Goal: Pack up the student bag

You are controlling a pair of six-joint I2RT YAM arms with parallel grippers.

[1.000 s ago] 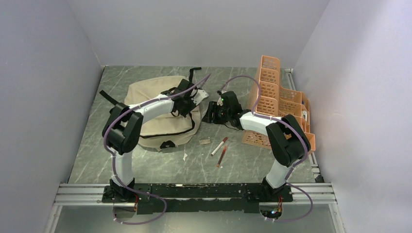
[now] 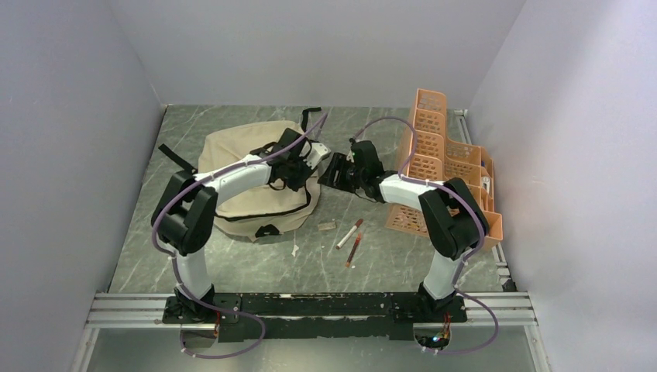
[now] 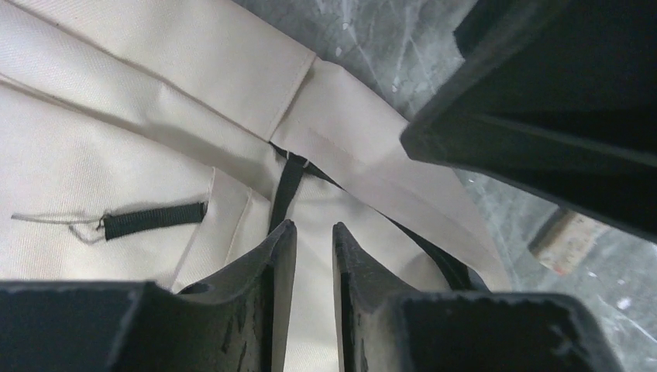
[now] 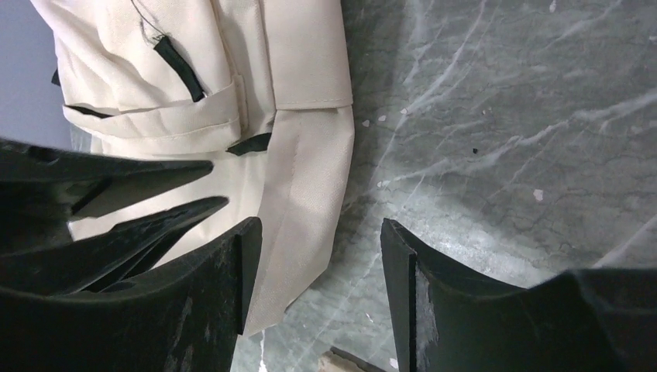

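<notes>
A cream cloth bag (image 2: 248, 209) with black straps lies flat and wrinkled on the left of the marble table. My left gripper is over its right part, fingers part open with a narrow gap, cloth visible below; whether it touches the cloth is unclear. My right gripper is just right of the bag, fingers apart above the bag's edge and table, nothing seen between. A white marker (image 2: 347, 236), a red-brown pen (image 2: 354, 250) and a small pale block (image 2: 326, 225) lie on the table below the right gripper.
An orange organiser (image 2: 430, 118) with several compartments stands at the right, behind the right arm. A small white scrap (image 2: 295, 250) lies near the bag. The table's front middle and back are mostly clear.
The left arm's elbow has shifted about, and its gripper moved slightly. The right gripper has shifted slightly. The bag and small items look unchanged.
</notes>
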